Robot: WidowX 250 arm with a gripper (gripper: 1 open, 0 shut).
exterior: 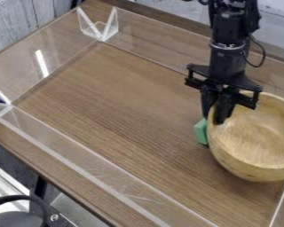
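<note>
The black gripper [220, 111] is at the near left rim of a large tan wooden bowl [257, 146] at the right, its fingertips shut on that rim. A small green object [201, 131] lies just left of the bowl, partly hidden behind it. The arm rises from the gripper toward the top of the view.
The wooden table [103, 115] is mostly clear to the left, with clear strips along its edges. A white wire-like bracket [98, 27] stands at the back left. Black hardware [20, 217] sits off the table at the bottom left.
</note>
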